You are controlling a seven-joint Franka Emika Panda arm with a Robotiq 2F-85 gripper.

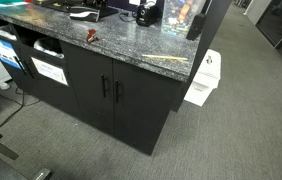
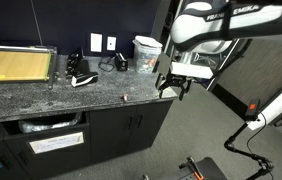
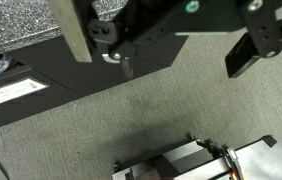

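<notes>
At the right end of the speckled counter, my gripper [image 2: 171,92] hangs with its fingers spread apart in exterior view 2. Its dark fingers [image 3: 246,55] stand wide in the wrist view, and grey carpet and the dark cabinet show between them. A thin pale stick [image 1: 166,57] lies along the counter's front edge in exterior view 1. Farther left on the same top is a small reddish-brown object [image 1: 92,36], too small to name. Nothing is seen held.
A clear tub with colourful contents [image 2: 147,52] and black devices [image 2: 84,72] stand at the counter's back. A wooden-coloured paper cutter [image 2: 13,65] lies at the left. Below are dark cabinets [image 1: 116,100]. A white bin [image 1: 205,78] stands beyond the counter's end.
</notes>
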